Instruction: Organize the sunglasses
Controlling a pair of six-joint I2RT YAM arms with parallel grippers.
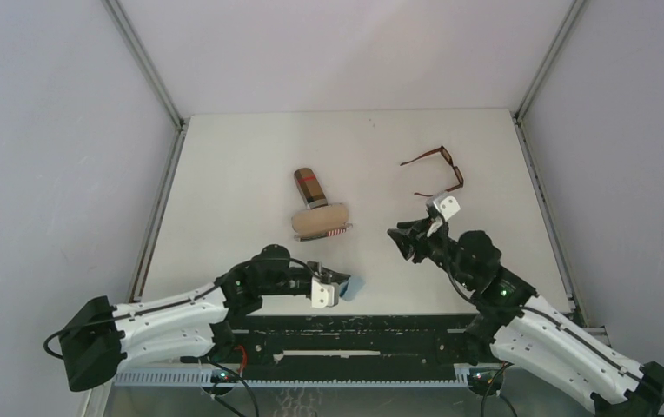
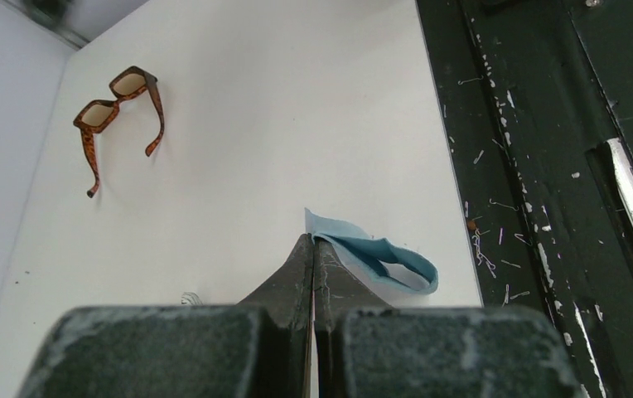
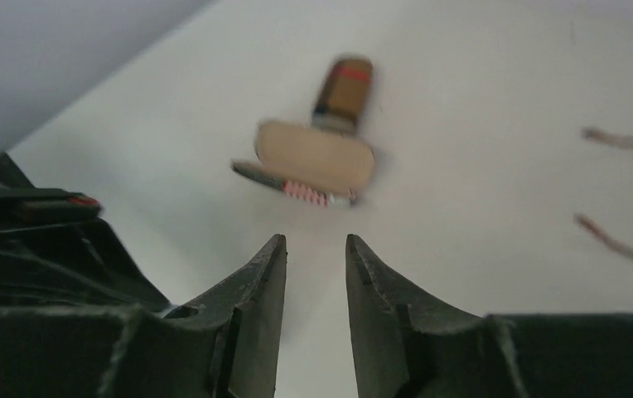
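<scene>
Tortoiseshell sunglasses (image 1: 454, 174) lie with temples unfolded at the right back of the table, also in the left wrist view (image 2: 98, 116). An open case (image 1: 318, 219) with tan inside and red-and-white striped flap lies near the middle. My left gripper is shut at the edge of a blue cloth (image 2: 396, 265) lying near the front; whether it pinches the cloth is unclear. My right gripper is part open, nothing between its fingers, above the table front-right of the case. Its view is blurred.
The table's front edge borders a dark rail (image 1: 415, 347). Walls stand at back and sides. The left area of the tabletop is clear.
</scene>
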